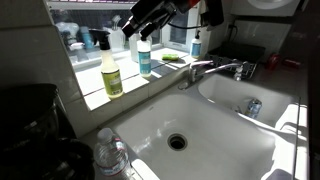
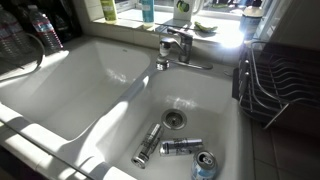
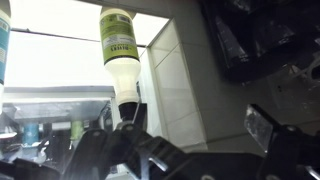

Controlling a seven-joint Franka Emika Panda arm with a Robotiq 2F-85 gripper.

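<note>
My gripper (image 1: 135, 28) is over the windowsill at the top of exterior view 1, with the arm reaching in from the upper right. In the wrist view the gripper is open, its two dark fingers far apart and nothing held between them. A yellow-green spray bottle (image 1: 110, 75) stands on the sill, left of and below the gripper. The same bottle (image 3: 121, 55) appears upside down in the wrist view, its dark nozzle overlapping the left finger; contact cannot be made out. A blue soap bottle (image 1: 145, 58) stands to its right, its pump partly behind the gripper.
A faucet (image 1: 198, 72) rises behind the double sink (image 1: 150, 130). Two silver cans lie in one basin, with a third can upright beside them; the other basin is empty. A clear water bottle (image 1: 110, 153) stands at the front left. The dish rack (image 2: 280, 75) flanks the sink.
</note>
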